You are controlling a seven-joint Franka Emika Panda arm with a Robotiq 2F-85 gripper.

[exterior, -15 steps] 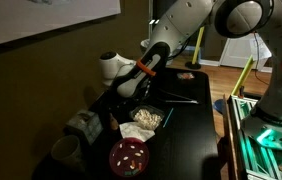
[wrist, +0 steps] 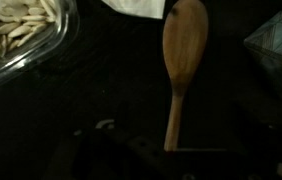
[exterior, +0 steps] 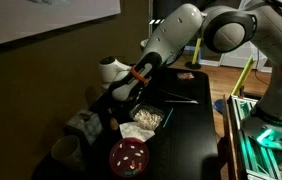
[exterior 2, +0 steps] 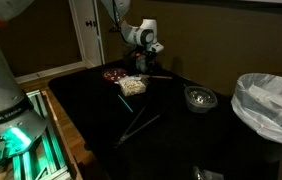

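Observation:
A wooden spoon (wrist: 184, 45) lies on the black table in the wrist view, its bowl at the top and its handle running down toward my gripper. My gripper's fingers are dark and hard to make out against the table; they stand apart, open, with the handle's lower end near the gap. Whether they touch it cannot be told. In exterior view 1 the gripper (exterior: 121, 98) points down at the table's far side, just behind the clear container (exterior: 149, 116) of pale seeds. The spoon (exterior: 114, 123) shows as a small brown shape there.
A white napkin (exterior: 134, 131) and a red bowl (exterior: 129, 158) lie close by. Near the wall stands a grey box (exterior: 84, 125). A blue pen (exterior 2: 125, 102), a pair of metal tongs and a bag-lined bin (exterior 2: 271, 100) are elsewhere. The front table area looks clear.
The arm has shifted slightly, its wrist a little lower over the far side of the table. The objects on the table look unmoved.

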